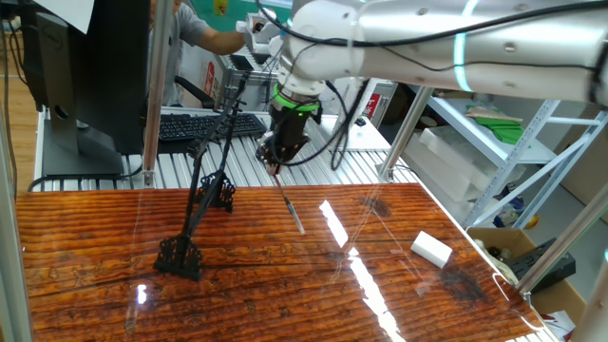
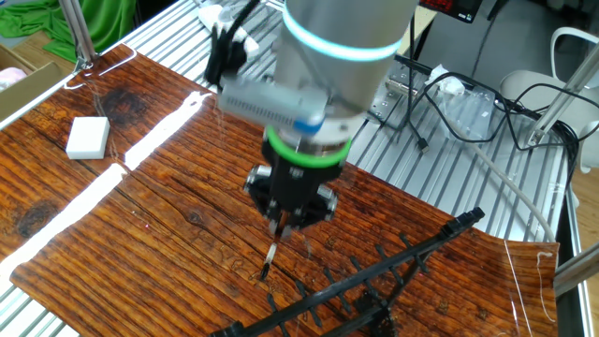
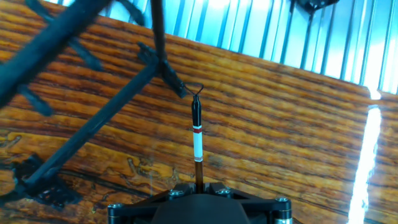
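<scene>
My gripper is shut on a thin stick like a brush (image 3: 198, 142), its brown shaft between the fingers. Farther out the stick has a white band, a red ring and a black end with a thin cord loop (image 3: 194, 89). In exterior view 1 the brush (image 1: 293, 214) slants down from the gripper (image 1: 275, 169), above the table. Exterior view 2 shows the gripper (image 2: 279, 227) with the black end low, beside the rack. That black rack (image 1: 196, 204), with short pegs along its top bar (image 2: 365, 281), stands left of the gripper in exterior view 1, apart from the brush.
A white block (image 1: 431, 249) lies on the right of the glossy wooden table in exterior view 1. Behind the table are a keyboard (image 1: 211, 126) and a monitor (image 1: 81, 95). The tabletop between block and rack is clear.
</scene>
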